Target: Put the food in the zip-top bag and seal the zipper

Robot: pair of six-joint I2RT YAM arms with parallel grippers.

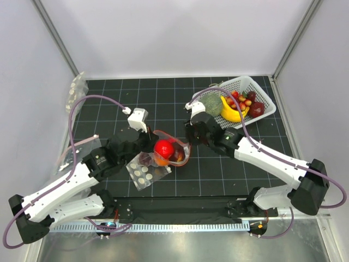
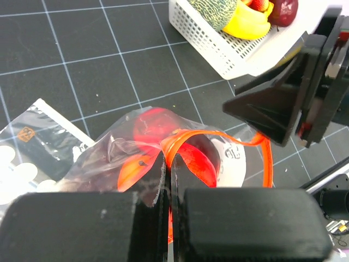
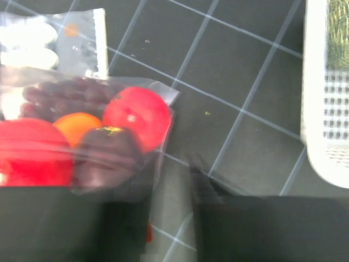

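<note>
The clear zip top bag (image 1: 177, 144) lies mid-table, its orange-red rim (image 2: 218, 132) spread into an open mouth facing the front. Inside are a red tomato-like fruit (image 1: 163, 148), an orange fruit (image 3: 76, 127), a dark purple fruit (image 3: 106, 155), another red fruit (image 3: 136, 117) and dark grapes (image 3: 60, 99). At the mouth's left side, my left gripper is shut on the rim. My right gripper is part open just right of the mouth, its fingers (image 2: 262, 109) close to the rim. Nothing shows between its blurred fingertips.
A white basket (image 1: 272, 109) at the back right holds a green melon (image 1: 211, 103), bananas (image 1: 232, 113), strawberries and dark red fruit. Other clear bags lie at the left, one (image 1: 77, 90) at the back-left corner. Dark tiles behind the bag are bare.
</note>
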